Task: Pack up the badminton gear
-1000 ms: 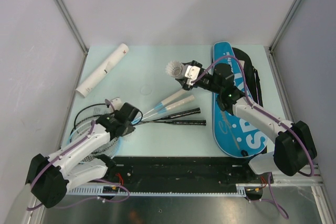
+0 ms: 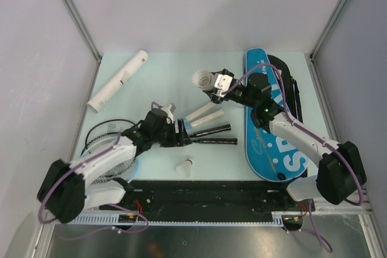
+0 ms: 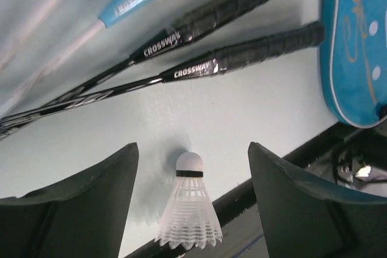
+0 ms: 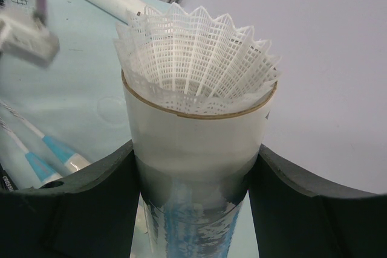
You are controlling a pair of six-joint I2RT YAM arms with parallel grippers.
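My right gripper holds a cardboard tube (image 4: 193, 140) upright, with white shuttlecock skirts (image 4: 196, 58) at its top. My left gripper is open above a single shuttlecock (image 3: 189, 203), which lies on its side on the table, cork toward the back, between and below its fingers in the left wrist view. Rackets with black handles (image 2: 214, 141) and pale handles (image 2: 205, 120) lie in the middle, heads (image 2: 115, 170) at the left. A blue racket bag (image 2: 263, 155) lies on the right, beside a black one (image 2: 290, 89).
A long white tube (image 2: 118, 81) lies at the back left. The back middle of the table (image 2: 169, 70) is clear. Walls border both sides and the back; the table's front edge is close below the shuttlecock.
My left arm has swung right and toward the middle, from over the racket heads to near the single shuttlecock. The right arm and its tube have stayed still.
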